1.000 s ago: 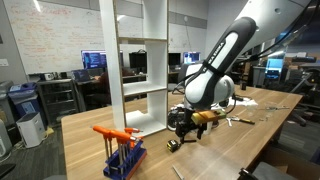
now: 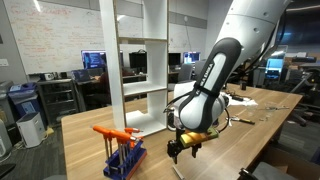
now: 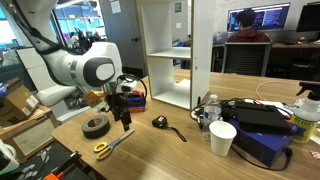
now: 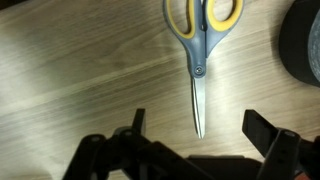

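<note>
A pair of scissors [image 4: 199, 60] with grey and yellow handles lies flat on the wooden table, its blades pointing toward my gripper in the wrist view. The fingers are spread wide on either side of the blade tip, with nothing held between them. In exterior view 2 the scissors [image 3: 106, 149] rest near the table's front left edge, and the gripper [image 3: 112, 121] hangs a little above them. From exterior view 1, only part of the scissors [image 2: 177, 172] shows below the gripper [image 2: 183, 151].
A roll of black tape [image 3: 95, 127] sits close by the scissors. A blue rack of orange-handled tools [image 2: 123, 158] stands at the left. Farther off are a white shelf [image 3: 172, 60], a white cup [image 3: 222, 138] and a black tape measure with a strap [image 3: 168, 125]. Bare table lies between.
The arm has come toward the front left of exterior view 1 and lower, bringing the gripper from farther back to above the scissors. The scissors have stayed put.
</note>
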